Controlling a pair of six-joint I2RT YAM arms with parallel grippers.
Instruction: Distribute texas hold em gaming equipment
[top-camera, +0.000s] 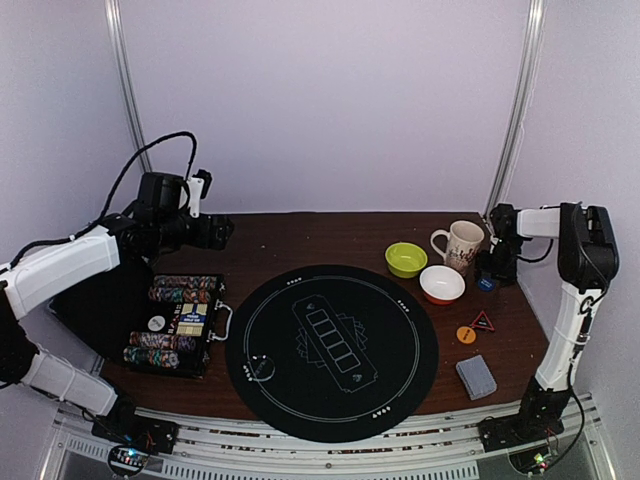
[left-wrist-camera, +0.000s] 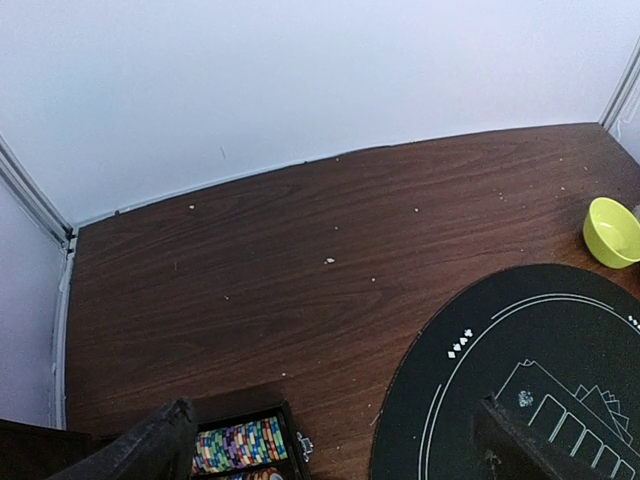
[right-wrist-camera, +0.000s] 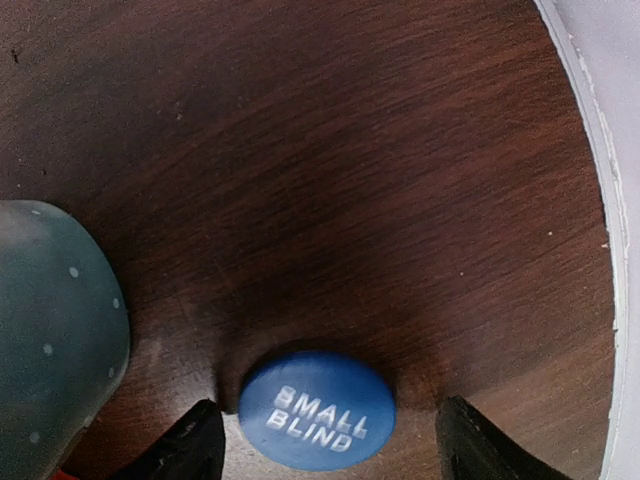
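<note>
The blue small blind button (right-wrist-camera: 316, 410) lies on the table at the right, with my right gripper (top-camera: 492, 262) low over it, its fingertips either side of the button, part open. My left gripper (top-camera: 214, 230) hangs open above the chip case (top-camera: 205, 325), empty. The round black poker mat (top-camera: 330, 400) fills the table's middle. An orange button (top-camera: 466, 335), a red triangle marker (top-camera: 482, 321) and a grey card stack (top-camera: 476, 376) lie to its right.
A green bowl (top-camera: 406, 260), a white-red bowl (top-camera: 443, 283) and a large mug (top-camera: 462, 246) stand close left of the right gripper. The back left of the table is clear. Walls edge the table.
</note>
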